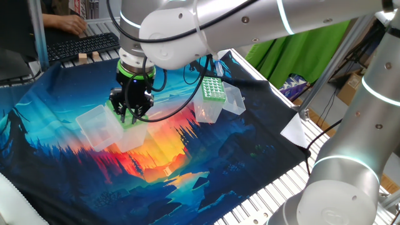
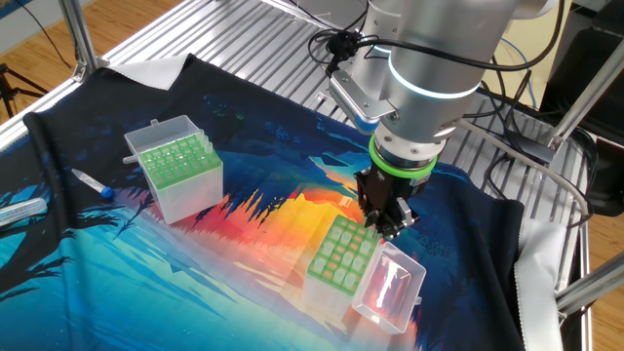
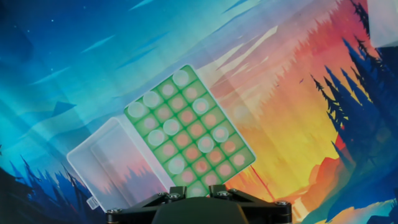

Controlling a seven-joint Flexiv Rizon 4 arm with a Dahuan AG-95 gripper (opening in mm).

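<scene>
A clear box with a green grid top (image 3: 186,127) stands on the printed cloth, its clear lid (image 3: 112,162) hanging open at one side. Pale round caps (image 3: 200,106) fill several of its cells; others look empty, with orange and pink showing through. My gripper points down at the box's edge, a narrow gap between its fingertips. A pale cap shows at that gap, but whether the fingers touch it cannot be told. A second box with a green grid (image 2: 180,161) stands apart, lid open as well, small clear pieces in its grid.
A blue-capped pen (image 2: 93,183) and a clear tube-like item (image 2: 21,212) lie on the cloth beyond the second box. Open cloth (image 1: 169,156) separates the two boxes. A keyboard (image 1: 81,45) and a person's hand (image 1: 70,24) are at the far edge.
</scene>
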